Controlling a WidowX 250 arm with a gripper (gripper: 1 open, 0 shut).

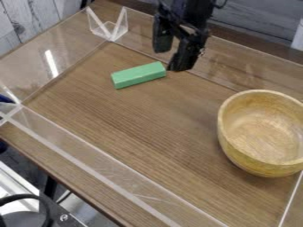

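My gripper (pixel 172 56), black, hangs at the top centre of the camera view, open, its fingers just right of and above a green rectangular block (pixel 138 76) that lies on the wooden table (pixel 142 151). They appear apart from the block. At the right stands a large round wooden bowl (pixel 258 133), empty.
A clear angular plastic object (pixel 108 25) stands at the upper left. Clear strips run along the table's left side. A black cable or ring (pixel 30 208) is at the lower left corner. The middle and front of the table are clear.
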